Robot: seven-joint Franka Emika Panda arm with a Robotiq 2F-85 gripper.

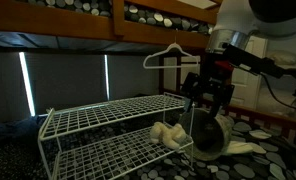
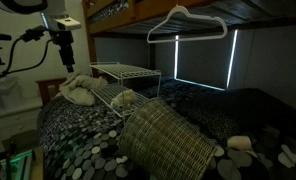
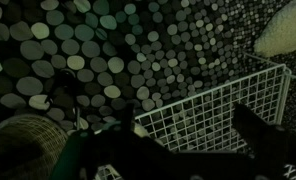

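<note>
My gripper is open, its dark fingers (image 3: 250,128) spread apart with nothing seen between them. Below it in the wrist view is the white wire mesh of a rack (image 3: 203,112). From the first exterior view, the gripper (image 1: 210,92) hangs near the right end of this two-tier rack (image 1: 98,117). The second exterior view has the gripper (image 2: 67,62) at upper left, pointing down, to the left of the rack (image 2: 126,72). A pale soft item (image 1: 168,134) rests on the lower shelf.
A white hanger (image 2: 188,24) hangs from the wooden bunk frame. A woven basket (image 2: 168,142) lies on its side on the dotted bedspread. Light cloth (image 2: 80,90) is bunched behind the rack. Small pale items (image 2: 240,143) lie at right. Dotted bedding (image 3: 98,60) beyond the rack is mostly clear.
</note>
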